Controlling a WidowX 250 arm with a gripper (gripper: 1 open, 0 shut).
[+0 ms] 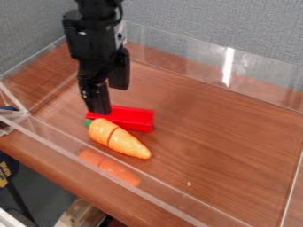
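Observation:
My black gripper point(102, 89) hangs from the top left over the wooden table, its fingertips low, just above the left end of a red block point(133, 119). How far apart the fingers stand is hard to tell from this angle. An orange toy carrot point(124, 141) with a green top lies in front of the red block, pointing toward the lower right.
A clear plastic wall point(231, 78) borders the table at the back, with others along the front and right. The right and middle of the table point(225, 151) are bare. Dark cables and objects lie beyond the front left edge.

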